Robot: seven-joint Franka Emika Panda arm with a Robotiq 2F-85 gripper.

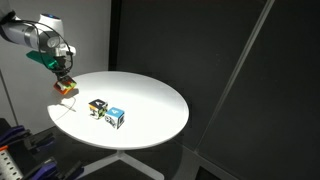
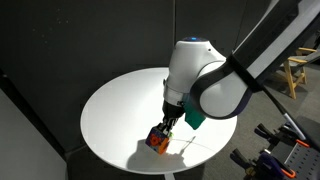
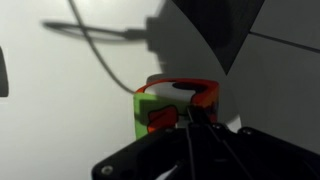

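Note:
A small box printed in red, green and white [image 3: 170, 100] lies right at the fingers of my gripper in the wrist view. The dark fingers cover its lower part. My gripper [image 1: 64, 77] looks shut; whether any part of the box is pinched between the fingers is hidden. In exterior view 1 the red and green box [image 1: 65, 86] is directly below the gripper, at the left end of the white table. Exterior view 2 shows a red and green patch of it [image 2: 194, 118] under the white arm.
Two further boxes, one dark and many-coloured [image 1: 97, 108], one blue and white [image 1: 116, 118], stand close together just left of the table's middle. The white round table [image 1: 145, 95] is bare at its right. Its left rim is close to the gripper.

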